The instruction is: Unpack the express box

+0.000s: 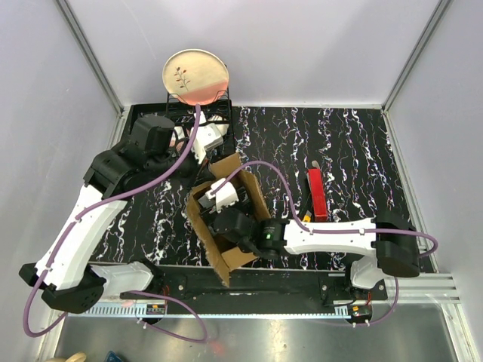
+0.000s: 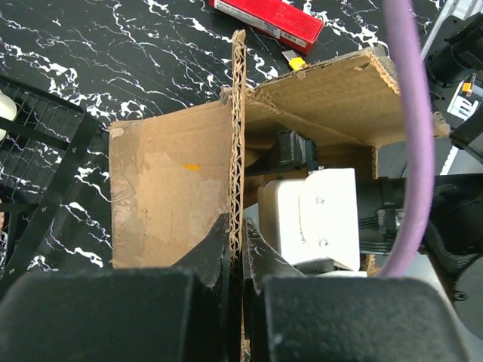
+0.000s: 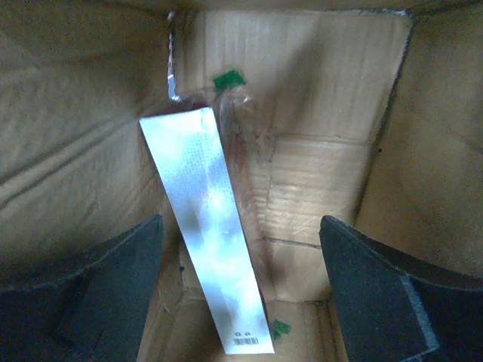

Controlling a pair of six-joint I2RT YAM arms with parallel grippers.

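The cardboard box (image 1: 198, 222) stands open on the marble-patterned table. My left gripper is shut on the edge of its cardboard wall (image 2: 237, 143), seen edge-on in the left wrist view. Inside the box, a long, narrow pale package (image 3: 207, 219) lies slantwise along one side, with a barcode at its near end and clear plastic beside it. Over it, within the box, my right gripper is parted, its fingers (image 3: 377, 283) on either side of the package and apart from it. From above, the right arm hides most of the box's inside.
A red box (image 1: 317, 194) lies to the right of the cardboard box, with a small yellow-tipped tool (image 1: 307, 216) beside it. A black rack (image 1: 181, 113) with a round plate (image 1: 195, 75) stands at the back left. The table's back right is clear.
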